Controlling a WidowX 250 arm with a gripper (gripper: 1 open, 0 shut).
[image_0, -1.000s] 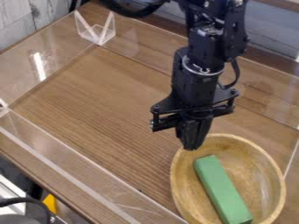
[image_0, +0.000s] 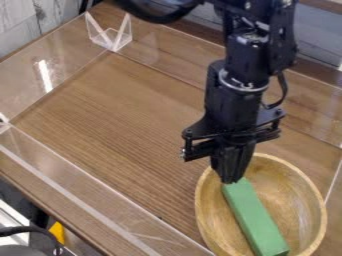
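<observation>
The black robot arm comes down from the top, its gripper (image_0: 230, 174) low over the upper rim of a tan wooden bowl (image_0: 307, 200) at the lower right. The fingers are shut, with nothing seen between them. A green rectangular block (image_0: 254, 218) lies in the bowl, its upper end just under the fingertips; whether they touch it I cannot tell.
The wooden table (image_0: 100, 125) is clear on the left and middle. A clear angular holder (image_0: 110, 32) stands at the far back left. A small yellow object (image_0: 56, 230) and a black cable are at the lower left edge.
My gripper has moved slightly right and down, to over the upper end of the green block. The bowl and block look unmoved.
</observation>
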